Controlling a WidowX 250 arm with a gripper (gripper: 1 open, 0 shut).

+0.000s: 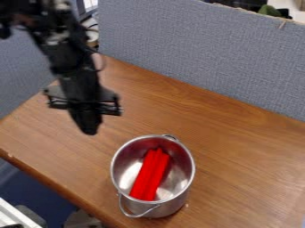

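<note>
My black gripper (88,119) hangs over the left part of the wooden table, up and to the left of a metal bucket (174,191). It is shut, with nothing visible between its fingers, and slightly blurred. The bucket stands at the front of the table, and a red elongated object (150,174) lies inside it.
The wooden table (233,129) is clear to the right and behind the bucket. Grey padded walls (197,44) border the back and left. A white object (14,216) is at the lower left, off the table edge.
</note>
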